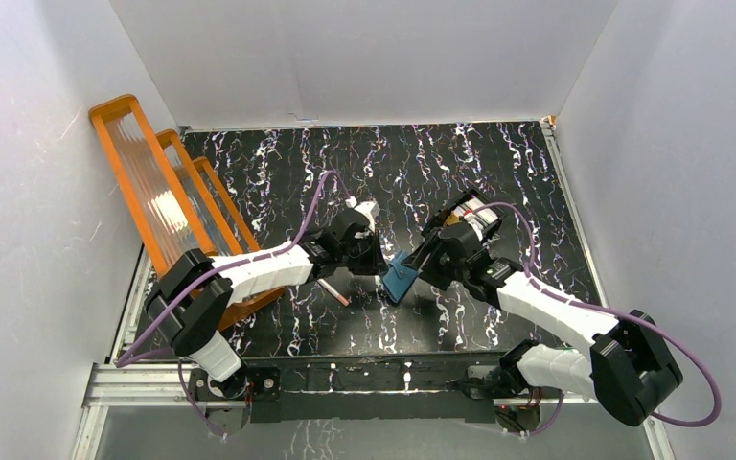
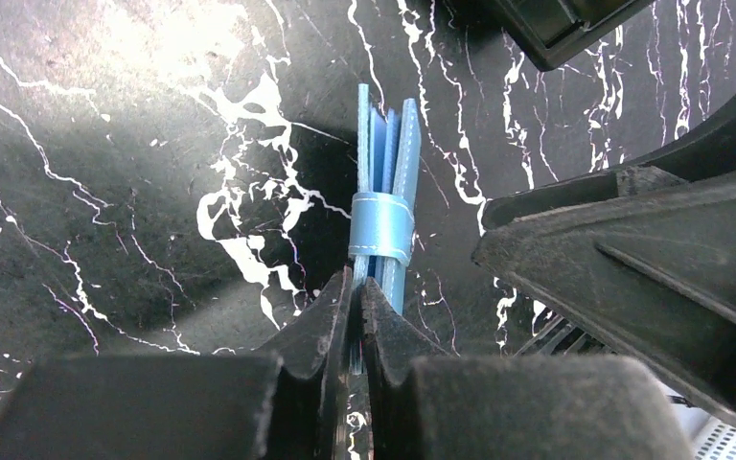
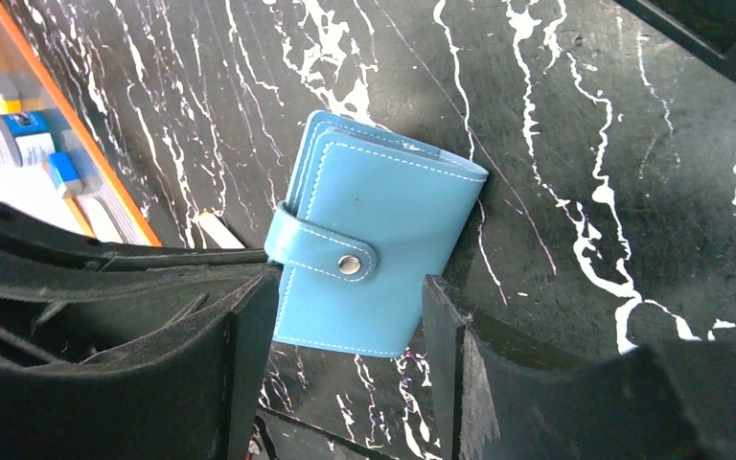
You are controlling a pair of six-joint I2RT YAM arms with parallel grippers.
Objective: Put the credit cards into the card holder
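A light-blue card holder (image 1: 400, 278) with a snapped strap stands between my grippers, edge-on in the left wrist view (image 2: 395, 192). My left gripper is shut at the holder's near edge; whether it pinches any of it is hard to tell. My right gripper is part open, its fingertips either side of the holder's lower half as the right wrist view shows it, with the holder's blue face between them. No credit cards can be made out clearly.
An orange wooden rack (image 1: 129, 163) leans along the left. A black container (image 2: 561, 24) with items lies behind my right gripper. A pale stick (image 1: 333, 292) lies near the left gripper. The back middle of the table is clear.
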